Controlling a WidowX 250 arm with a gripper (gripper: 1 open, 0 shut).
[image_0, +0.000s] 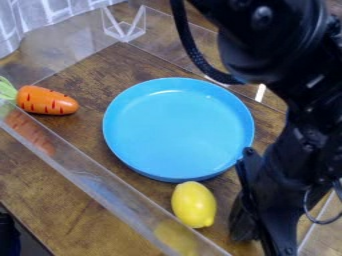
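Note:
A blue plate (178, 125) lies on the dark wooden surface in the middle of the view. A yellow lemon (194, 203) rests just below it. An orange toy carrot (44, 100) with a pale green top lies at the left. My black gripper (254, 210) is low at the right, beside the lemon and apart from it. It is shut; nothing shows between its fingers, which are partly hidden by its own body.
A clear acrylic barrier (94, 180) runs diagonally along the lower left, with a clear bracket (123, 25) at the back. White cloth hangs at the top left. Bare wood shows around the plate.

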